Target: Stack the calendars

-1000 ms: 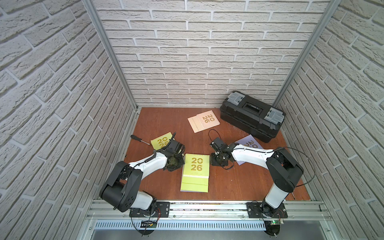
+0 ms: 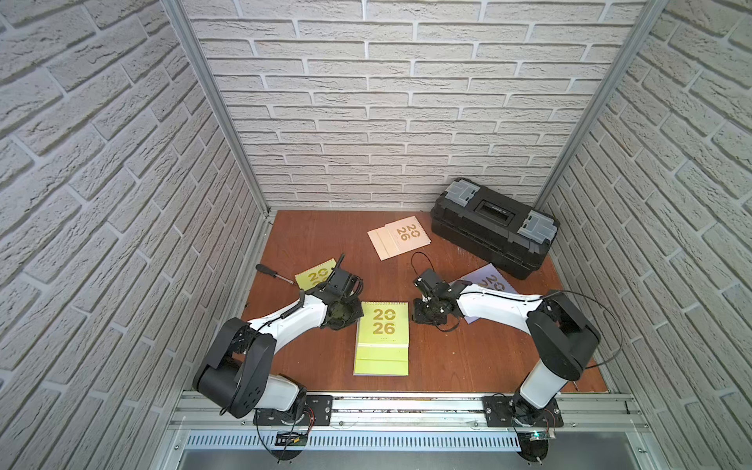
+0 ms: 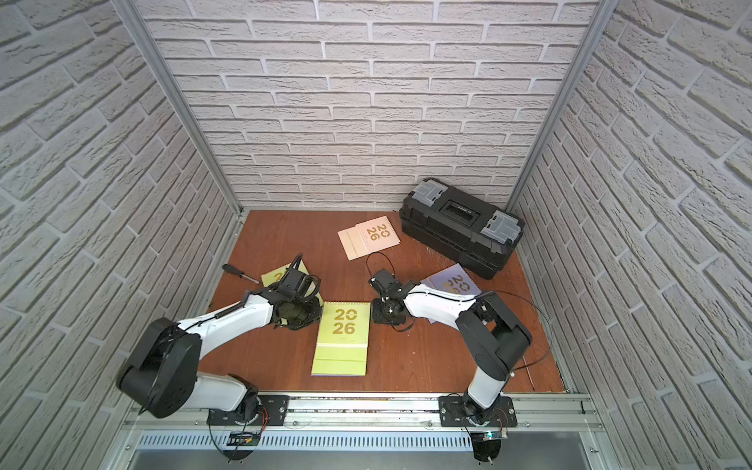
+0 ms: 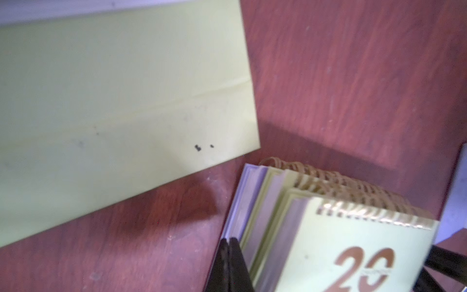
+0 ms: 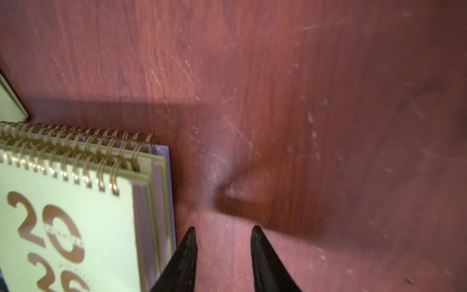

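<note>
A stack of calendars, yellow on top point(image 2: 382, 329) point(image 5: 68, 223), lies at the front centre, with purple and yellow layers showing at its edges in both wrist views. My left gripper is shut at its left side, nothing visible between the fingertips. My right gripper stands part open just right of the stack, over bare table, holding nothing. Another yellow calendar point(image 2: 313, 273) lies behind my left arm, pink calendars point(image 2: 398, 237) lie at the back, and a purple one point(image 2: 489, 278) is partly hidden behind my right arm.
A black toolbox point(image 2: 493, 223) fills the back right. A screwdriver point(image 2: 270, 272) lies at the left, and a cable loops near my right arm. The table is bare at back left, and a thin shaft lies at front right.
The left gripper moved very little. The stack sits marginally further left than a second ago.
</note>
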